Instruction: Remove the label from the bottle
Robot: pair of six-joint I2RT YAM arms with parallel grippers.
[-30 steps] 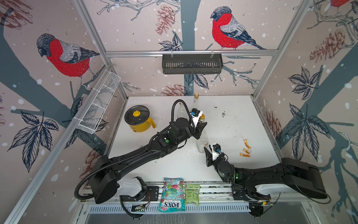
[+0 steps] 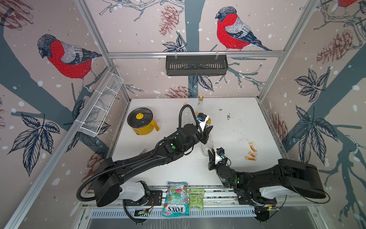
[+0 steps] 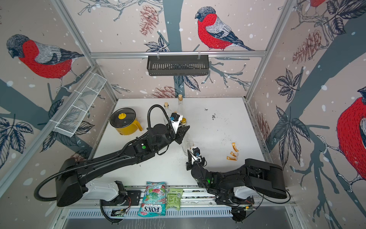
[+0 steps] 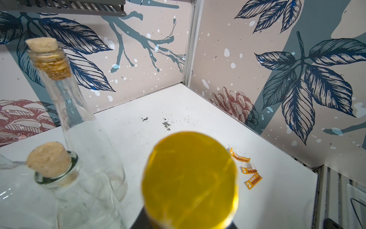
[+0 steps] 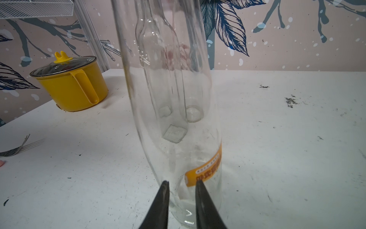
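Observation:
A clear bottle with a yellow cap [image 4: 189, 175] stands upright at the table's middle; my left gripper [image 2: 205, 130] is shut on its top, the fingers mostly hidden behind the cap in the left wrist view. Low on the bottle is an orange label [image 5: 202, 169]. My right gripper is part open at the bottle's lower front, its two fingertips just in front of the label's left end; contact cannot be told.
Two corked bottles [image 4: 91, 152] stand behind. A yellow pot [image 2: 141, 129] sits at the left, a fork [image 5: 15, 150] before it. Several orange strips [image 4: 253, 180] lie on the right. The back right is clear.
My right gripper has moved slightly left toward the bottle. The left gripper has shifted slightly right and the hose loop above it has moved with it.

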